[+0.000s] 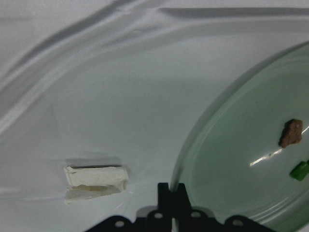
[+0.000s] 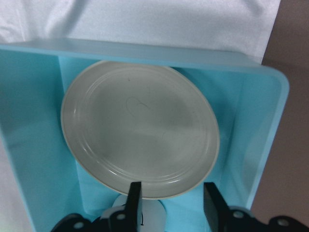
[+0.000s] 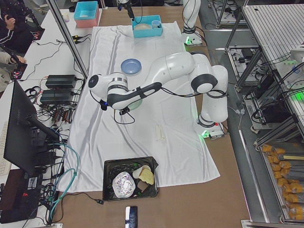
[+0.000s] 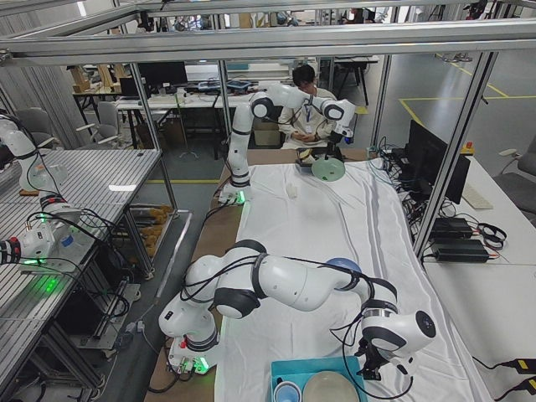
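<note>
A pale green plate (image 1: 246,135), holding a brown bit (image 1: 291,133) and a green bit (image 1: 300,170), is gripped at its rim by my left gripper, which is shut on it above the white cloth. The plate also shows in the camera right view (image 4: 328,169). My right gripper is open over a blue bin (image 2: 260,125), which holds a beige plate (image 2: 140,125) and a cup (image 2: 152,217) at its near side.
A blue plate (image 3: 131,66) lies on the cloth. A black tray (image 3: 109,190) with foil and scraps stands at the near end. A crumpled paper strip (image 1: 96,179) lies on the cloth.
</note>
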